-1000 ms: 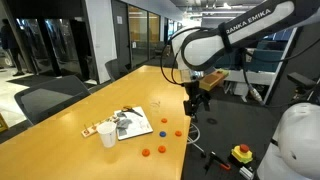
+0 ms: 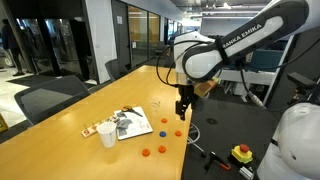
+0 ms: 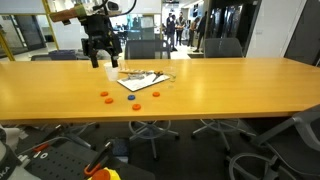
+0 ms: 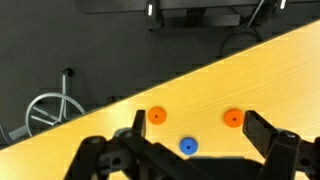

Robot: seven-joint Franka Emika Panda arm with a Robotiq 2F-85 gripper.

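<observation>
My gripper (image 2: 182,110) hangs in the air near the table's edge, its fingers apart and nothing between them. In the wrist view the gripper stands open above the table, a blue disc (image 4: 188,146) and two orange discs, one left (image 4: 157,115) and one right (image 4: 233,117), lying flat below it. Several orange discs and the blue disc (image 3: 131,97) are spread near the table's edge in exterior view 2. A white cup (image 2: 107,134) stands on the table, partly behind the arm in exterior view 2.
A white sheet or tray (image 2: 133,123) with small items on it lies beyond the discs. The long wooden table (image 3: 240,90) is bare toward its far end. A yellow box with a red button (image 2: 240,154) sits beside the arm's base. Chairs stand around the table.
Between about a second ago and now, the gripper has shifted a little to the left in exterior view 1, toward the table. The discs and cup have not moved.
</observation>
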